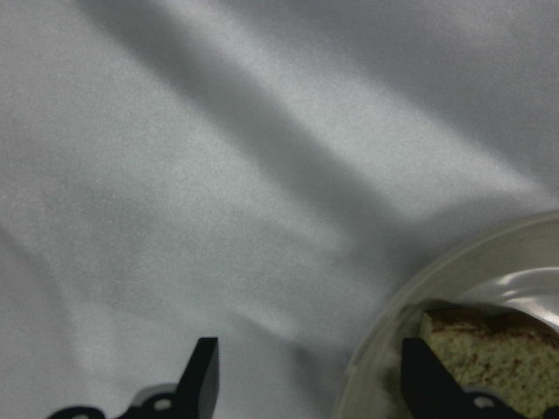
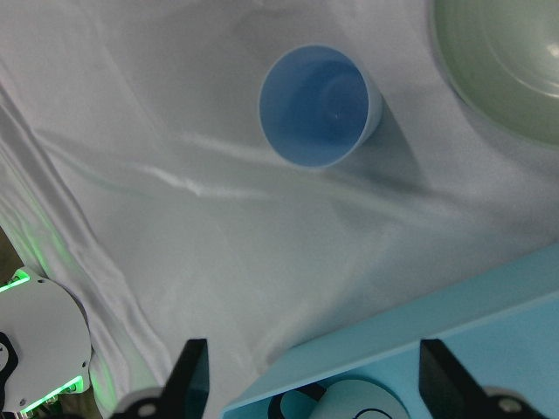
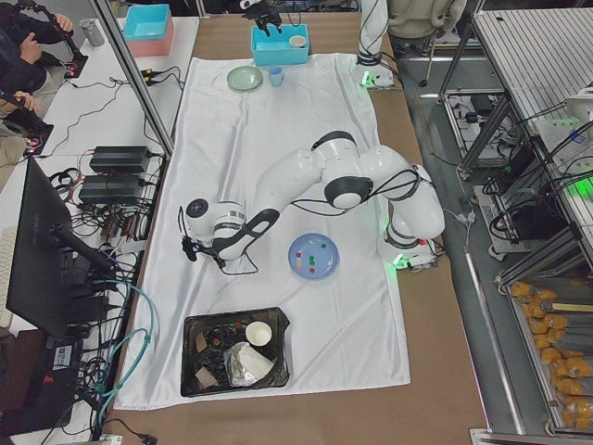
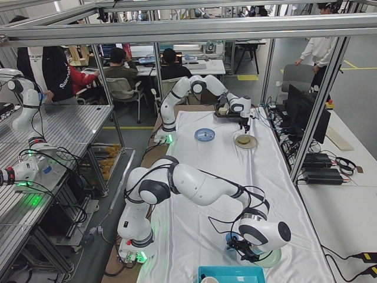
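My left gripper is open in the left wrist view, over the cloth, with one finger above a beige plate [image 4: 238,143] holding a spongy slice [image 1: 489,358]. My right gripper is open over the rim of a teal bin [image 2: 489,340], nothing between its fingertips but the bin behind them. A blue cup [image 2: 314,105] and a green plate [image 2: 498,61] stand on the white cloth near it.
A blue plate [image 3: 313,243] with small coloured bits lies by the left arm's base. A black crate [image 3: 199,329] with a white cup and packets sits at the table end. The cloth's middle is clear.
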